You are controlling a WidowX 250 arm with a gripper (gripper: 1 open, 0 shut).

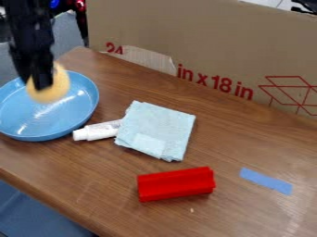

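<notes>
My black gripper (pixel 44 72) hangs at the upper left, blurred, shut on a pale yellow oval object (pixel 51 88), held over the blue plate (pixel 37 124). The plate lies at the left edge of the wooden table. Just right of the plate lies a white tube (pixel 96 131).
A folded light-blue cloth (pixel 156 130) sits right of the tube. A red block (pixel 176 184) lies near the front, a blue strip (pixel 265 181) to its right. A large cardboard box (pixel 210 46) stands at the back. The table's right half is mostly clear.
</notes>
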